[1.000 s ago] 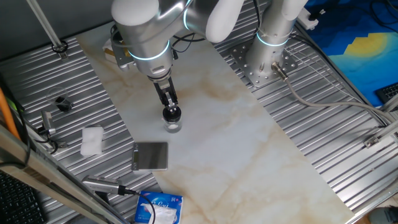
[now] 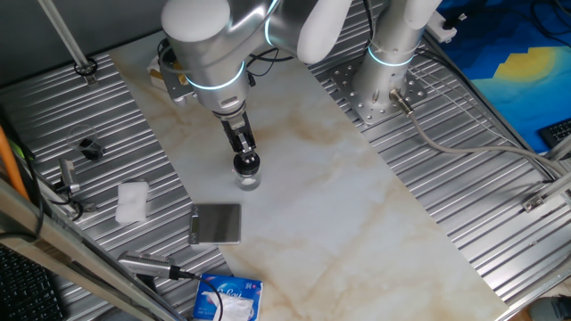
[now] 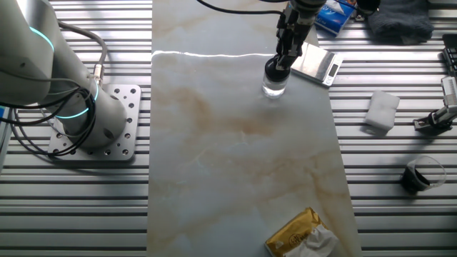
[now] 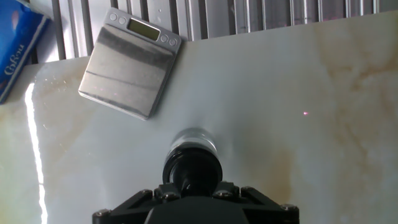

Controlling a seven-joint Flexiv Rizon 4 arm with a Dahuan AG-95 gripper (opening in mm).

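Observation:
A small clear jar with a black top [image 2: 247, 164] stands on the marble-patterned board. Its clear lower part [image 3: 273, 88] shows below the black top in exterior view 2. My gripper [image 2: 244, 152] points down at the top, its fingertips at or very near it. In the wrist view, the round black top [image 4: 193, 168] lies just beyond the gripper. The fingertips merge with the dark top, so the gap between them is hidden and a grip cannot be made out.
A flat silver scale [image 4: 129, 65] lies close to the jar, near the board's edge. Farther along are a blue packet [image 2: 228, 297] and a white block [image 2: 132, 202]. A gold packet [image 3: 303, 234] rests on the board's other end. Much of the board [image 2: 357, 223] is clear.
The black top and fingertips look nearly the same as one second ago. The jar, scale and arm stay in nearly the same places.

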